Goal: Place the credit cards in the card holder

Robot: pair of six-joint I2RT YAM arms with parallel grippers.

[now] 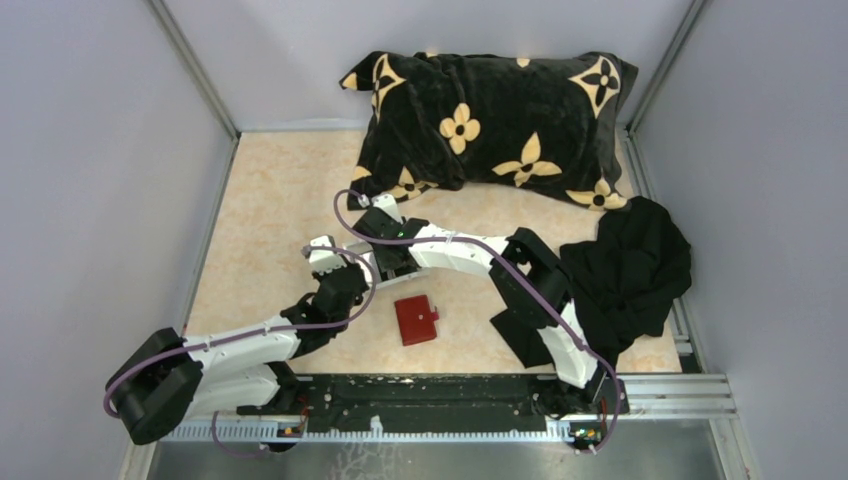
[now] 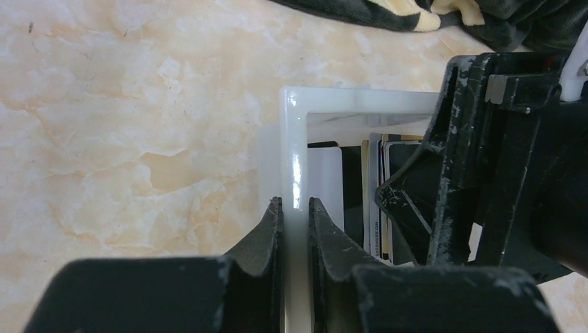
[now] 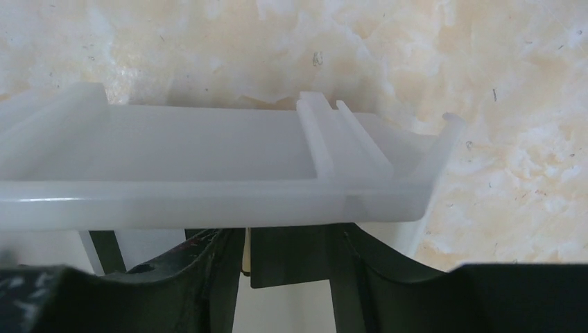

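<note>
White-rimmed tray (image 2: 296,159) holds several cards (image 2: 374,201), overlapping in a row. My left gripper is at the tray's left side wall, a finger on each side of the rim. Above the tray, my right gripper is partly open, its fingers apart. Between them in the right wrist view shows a black card (image 3: 290,258); whether the fingers touch it I cannot tell. The red card holder (image 1: 416,320) lies closed-looking on the table, in front of the tray, with its clasp tab on the right side.
A dark patterned cushion (image 1: 490,125) lies along the back. Black cloth (image 1: 640,270) covers the right side of the table. The tabletop (image 1: 275,190) is clear at the left, and there is free room around the red holder.
</note>
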